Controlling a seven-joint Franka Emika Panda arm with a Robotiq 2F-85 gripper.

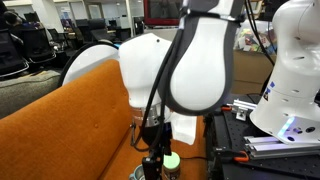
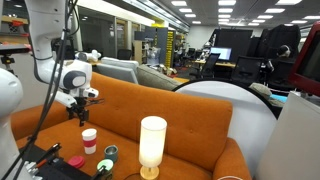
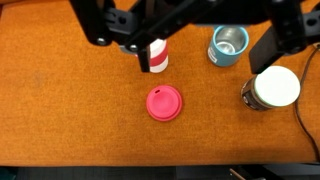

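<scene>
My gripper (image 2: 80,104) stands open above the orange sofa seat, with nothing between its fingers. In the wrist view a round red lid (image 3: 164,102) lies flat on the orange fabric, below the left finger (image 3: 142,48). A red-and-white cup (image 3: 158,57) is partly hidden behind that finger. Near the right finger (image 3: 268,50) are an open metal cup (image 3: 229,40) and a jar with a pale lid (image 3: 276,87). Exterior view 2 shows the red-and-white cup (image 2: 89,141) upright below the gripper, with the red lid (image 2: 77,161) in front of it.
A lit white lamp (image 2: 152,143) stands to the right of the cups in exterior view 2. The sofa's backrest (image 2: 190,110) rises behind them. A thin dark cable (image 3: 304,110) runs along the wrist view's right side. Bare fabric spreads left of the lid there.
</scene>
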